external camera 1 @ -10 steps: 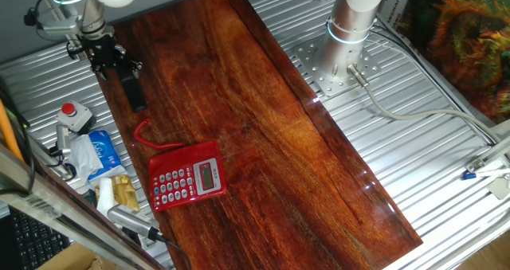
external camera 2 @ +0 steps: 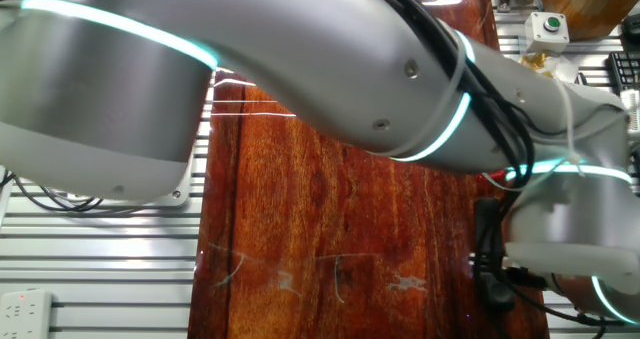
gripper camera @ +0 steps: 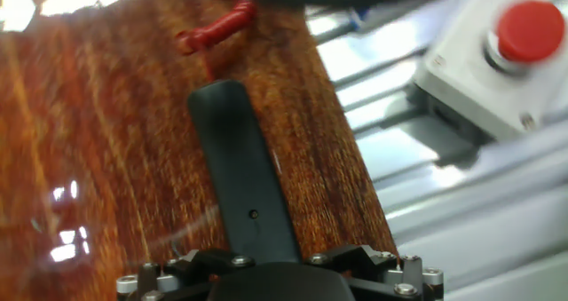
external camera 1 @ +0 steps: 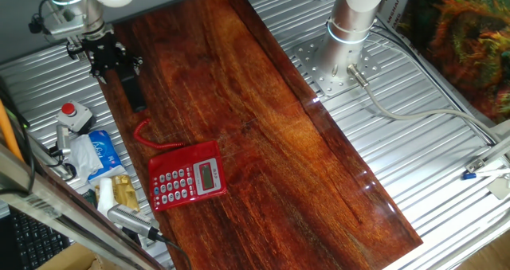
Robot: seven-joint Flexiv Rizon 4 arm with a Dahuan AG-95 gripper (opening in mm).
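Note:
A black handset (gripper camera: 232, 159) lies lengthwise ahead of my gripper in the wrist view. The fingers (gripper camera: 342, 264) come in from both sides and close against its near part, so the gripper looks shut on it. From its far end a coiled red cord (gripper camera: 217, 27) runs off. In exterior view 1 the cord reaches toward the red telephone (external camera 1: 177, 192), which sits at the table's left side with keypad and small display facing up. The handset (external camera 1: 132, 91) is over the table's upper left edge; whether it touches the wood cannot be told.
The glossy wooden table (external camera 1: 263, 135) is clear right of the telephone. Beyond its left edge are a red-button box (external camera 1: 73, 116), a blue-and-white tissue pack (external camera 1: 100, 154) and a metal stand. My arm (external camera 2: 330, 69) covers much of exterior view 2.

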